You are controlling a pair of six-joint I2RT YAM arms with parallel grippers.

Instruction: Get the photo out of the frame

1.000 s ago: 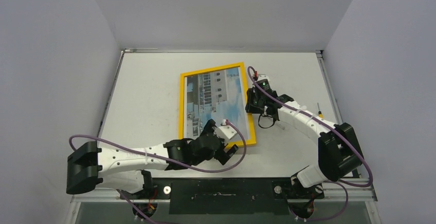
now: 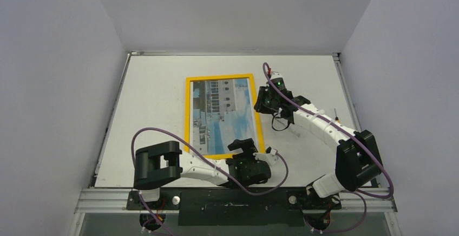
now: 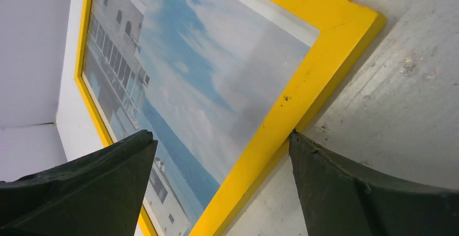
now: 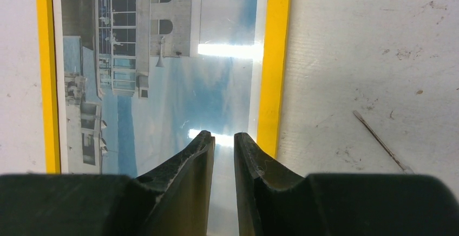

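Note:
The yellow frame (image 2: 188, 106) lies on the white table, with the photo (image 2: 238, 109) of a building, sky and water inside it. Over its lower right corner is my left gripper. Its fingers (image 3: 346, 187) are wide apart, with a side bar of the frame running between them in the left wrist view and one fingertip close to the bar's outer face. At the frame's right side, my right gripper has its fingertips close together. The photo shows through the narrow gap, and I see nothing between them. Contact with the frame cannot be made out.
A thin metal rod (image 4: 381, 141) lies on the table right of the frame. A small tool with an orange handle (image 2: 336, 119) is near the table's right edge. Left of the frame, the table (image 2: 151, 95) is clear.
The yellow frame has shifted left and toward the near edge, and turned to stand straighter. My left arm has moved right and nearer the front edge; the right gripper has moved slightly left and away.

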